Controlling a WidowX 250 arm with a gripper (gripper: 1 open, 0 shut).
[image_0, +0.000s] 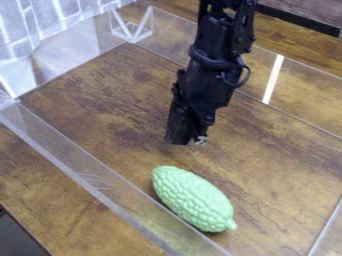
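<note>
A pale green, bumpy, elongated toy vegetable (194, 198) lies on the wooden board at the lower middle. Above and behind it, apart from it, my black gripper (185, 135) hangs low over the middle of the board, pointing down. Its fingertips are dark and small, and I see nothing held between them; it looks shut.
Clear plastic walls edge the wooden surface (94, 110) on the near left, back and right. A white cloth (40, 35) lies at the upper left outside them. The board left and right of my gripper is clear.
</note>
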